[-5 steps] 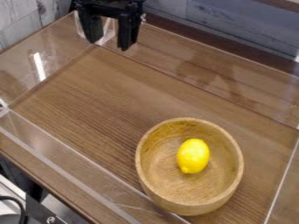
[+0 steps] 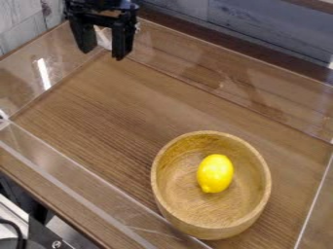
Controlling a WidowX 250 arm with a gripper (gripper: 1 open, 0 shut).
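The dark gripper [image 2: 101, 37] hangs at the top left of the camera view, over the back left of the wooden surface; whether its fingers are open or shut does not show clearly. A yellow oval object [image 2: 215, 172], like a lemon, rests inside a round tan bowl [image 2: 176, 209] at the lower right, well apart from the gripper.
The wooden surface [image 2: 117, 117] is bare through the middle. Pale panels [image 2: 235, 24] border it at the back. A black cable lies at the lower left edge.
The gripper has moved leftward along the back of the surface. The bowl and yellow object have stayed in place.
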